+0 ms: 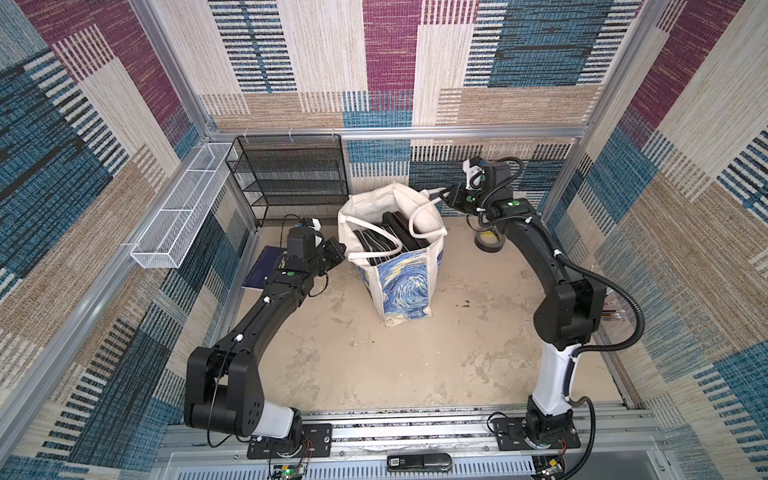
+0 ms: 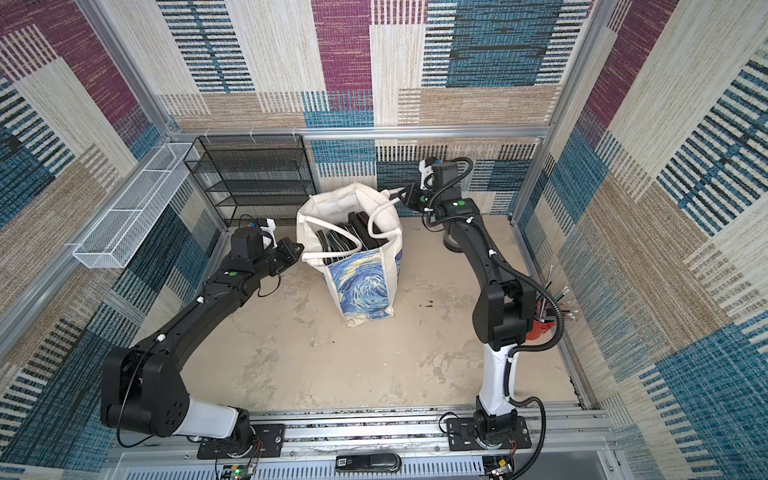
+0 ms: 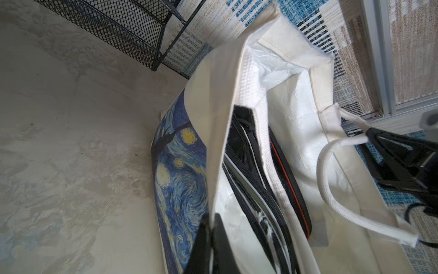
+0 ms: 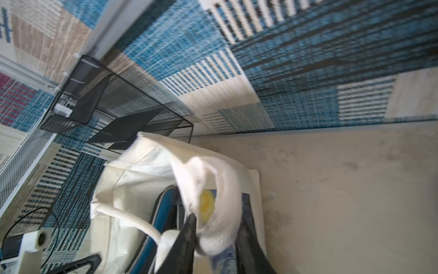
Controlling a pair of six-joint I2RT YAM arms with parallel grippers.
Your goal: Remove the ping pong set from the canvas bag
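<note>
The canvas bag (image 1: 400, 288) stands mid-table, several dark zipped cases (image 3: 255, 201) inside; which holds the ping pong set I cannot tell. My left gripper is shut at the bag's near left rim, apparently on the thin white canvas edge. At the bag's upper right, my right gripper has the white handle (image 3: 333, 173) between or against its blurred fingers; the handle is drawn up toward it.
A black wire rack (image 1: 288, 176) stands behind the bag, a white wire basket (image 1: 180, 208) hangs at left, a tape roll (image 1: 489, 244) lies right. The front table is clear.
</note>
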